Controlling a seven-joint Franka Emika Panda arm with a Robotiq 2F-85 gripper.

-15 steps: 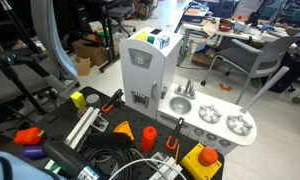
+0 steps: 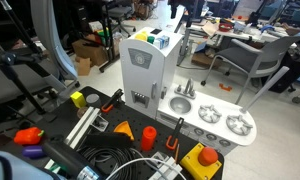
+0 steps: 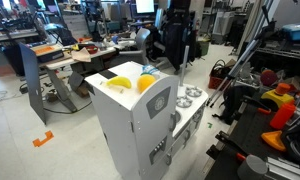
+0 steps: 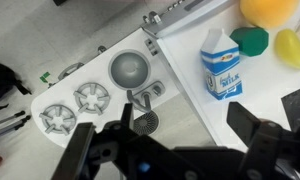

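A blue-and-white toy carton [image 4: 221, 65] lies on the white top of the play kitchen's tall cabinet [image 2: 143, 75]. Beside it are a green toy [image 4: 250, 41], an orange round toy [image 4: 267, 10] and a yellow toy [image 4: 291, 48]. In the wrist view my gripper is open, its dark fingers wide apart and nothing held between them. It hangs above the play kitchen, with the carton ahead of its right finger. The lower counter carries a grey sink [image 4: 129, 70] with a faucet and several toy burners [image 4: 92, 97].
A dark table in front holds a red round object [image 2: 149, 134], an orange cone [image 2: 124, 128], a yellow box with a red button [image 2: 202, 160] and loose cables. An office chair [image 2: 252, 55] stands behind the counter. The sink and burners are uncovered.
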